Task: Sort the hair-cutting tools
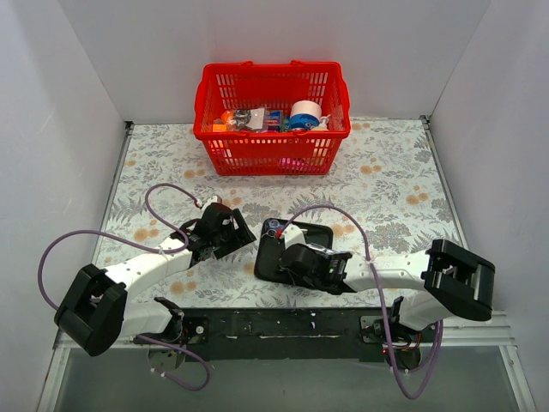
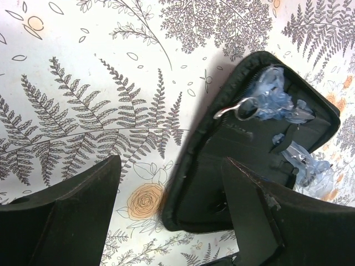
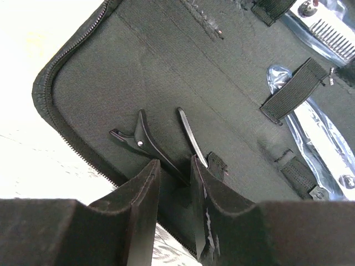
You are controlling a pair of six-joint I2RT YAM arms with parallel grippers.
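A black zippered case (image 1: 266, 262) lies open on the table. A black hair clip (image 3: 146, 143), a slim silver tool (image 3: 191, 136), bagged thinning scissors (image 3: 330, 36) and a long bagged tool (image 3: 319, 147) lie in it under or beside straps. Blue bagged scissors (image 2: 260, 100) sit at the case's far end in the left wrist view. My left gripper (image 1: 240, 230) is open beside the case's left side, nothing between its fingers. My right gripper (image 1: 286, 266) is over the case, fingertips part open at the black hair clip's lower part; whether they touch is unclear.
A red basket (image 1: 270, 150) full of assorted items stands at the back. The patterned table (image 1: 395, 180) is clear at the right rear and far left. The right arm covers much of the case in the top view.
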